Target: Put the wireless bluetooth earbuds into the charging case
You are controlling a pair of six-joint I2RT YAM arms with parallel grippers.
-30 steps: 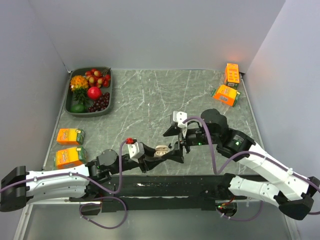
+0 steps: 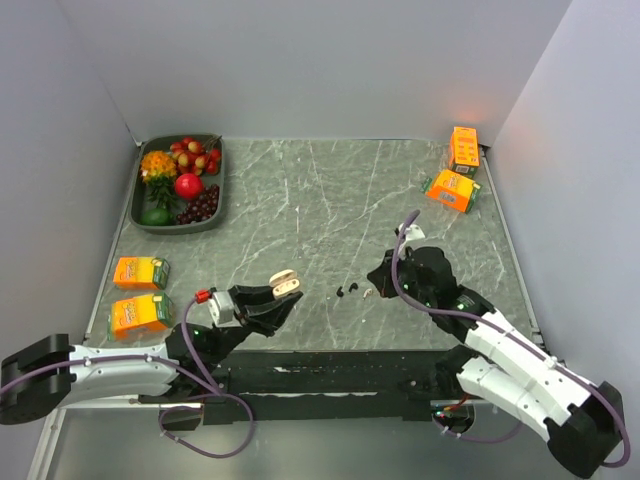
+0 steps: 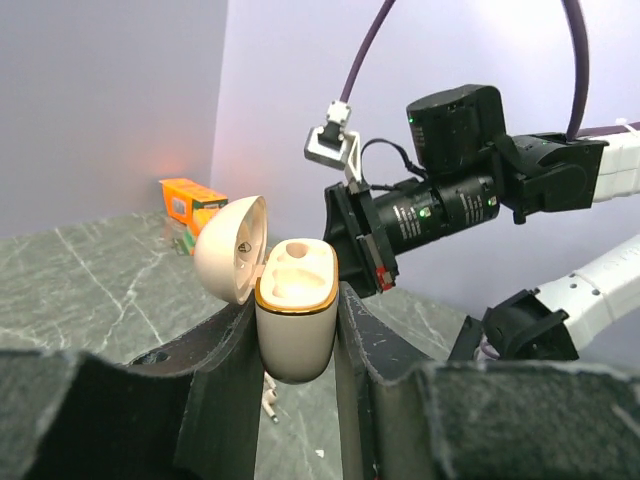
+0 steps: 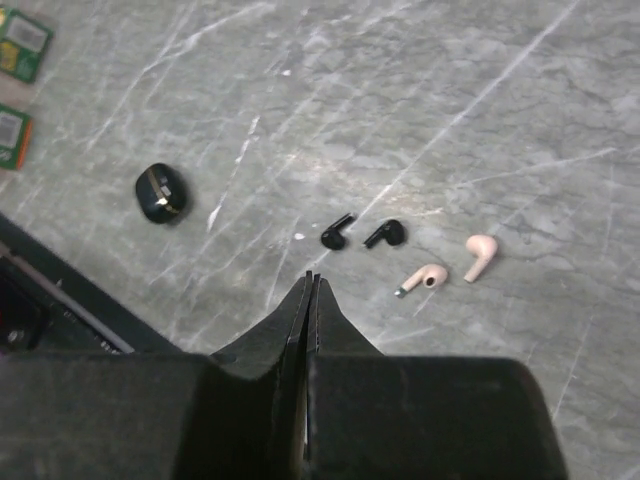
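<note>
My left gripper point(image 2: 288, 298) is shut on a cream charging case point(image 3: 296, 316), held upright with its lid flipped open, above the front of the table. My right gripper is shut with nothing visible between its fingers, pointing down over the earbuds. Two cream earbuds point(image 4: 430, 277) and two black earbuds point(image 4: 333, 236) lie loose on the marble table point(image 4: 520, 100). A black case point(image 4: 160, 193) lies to their left in the right wrist view.
A tray of fruit point(image 2: 175, 224) sits at the back left. Orange boxes lie at the left front point(image 2: 140, 316) and back right point(image 2: 450, 189). The middle of the table is clear.
My left gripper has moved left with the case. My right gripper has drawn back rightward from beside the case and now points down, shut.
</note>
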